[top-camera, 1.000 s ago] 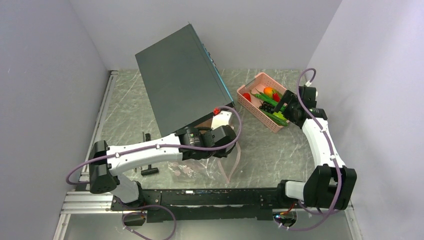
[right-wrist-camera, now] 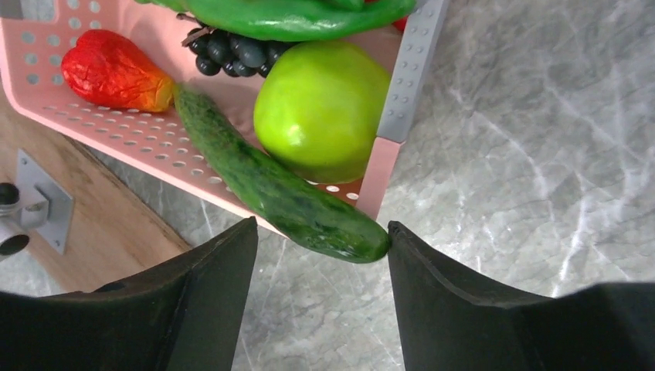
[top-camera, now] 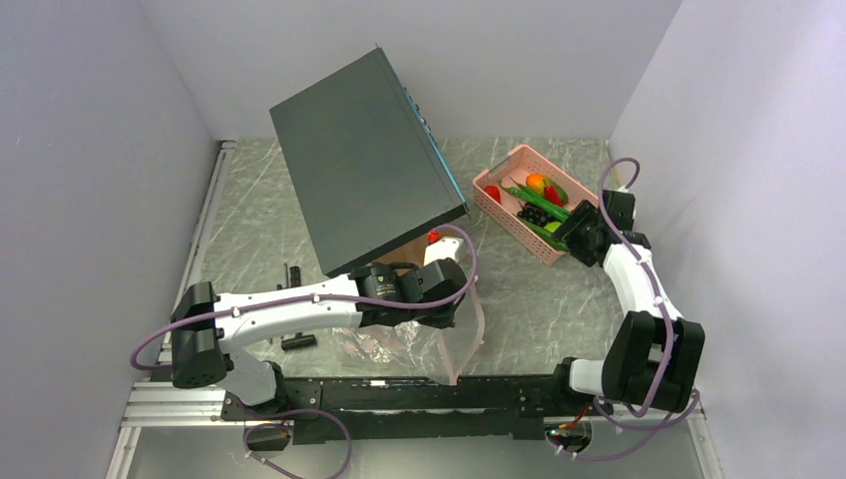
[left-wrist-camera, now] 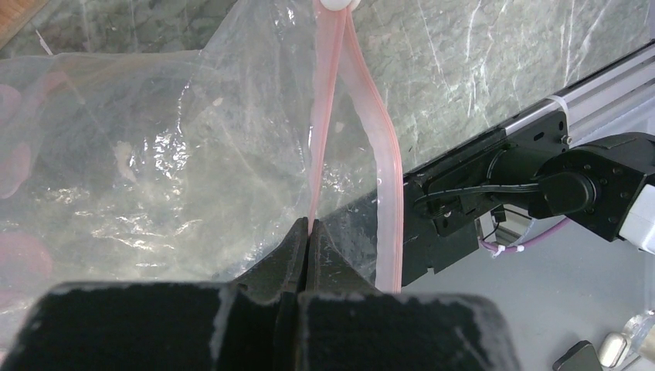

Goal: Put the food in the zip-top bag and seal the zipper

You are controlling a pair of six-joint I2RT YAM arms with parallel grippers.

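Observation:
The clear zip top bag (left-wrist-camera: 139, 178) with pink zipper strips lies spread on the table. My left gripper is shut at the bag's opening, its tips on the nearer pink strip; whether film is between them is unclear. At the right, a pink basket (top-camera: 491, 208) holds food: a cucumber (right-wrist-camera: 270, 185), a green round fruit (right-wrist-camera: 320, 108), dark grapes (right-wrist-camera: 232, 54), a red pepper (right-wrist-camera: 116, 69) and green chilies (right-wrist-camera: 286, 15). My right gripper is part open around the cucumber's near end, which reaches over the basket's rim.
A large dark tilted panel (top-camera: 364, 165) covers the back left, with a wooden board beneath. Dark tools (top-camera: 297, 339) lie at the left. Bare table (top-camera: 539, 319) shows in front of the basket. Walls close in on both sides.
My right gripper has moved down toward the front end of the basket, over the cucumber. My left arm has shifted slightly toward the front with the bag's edge.

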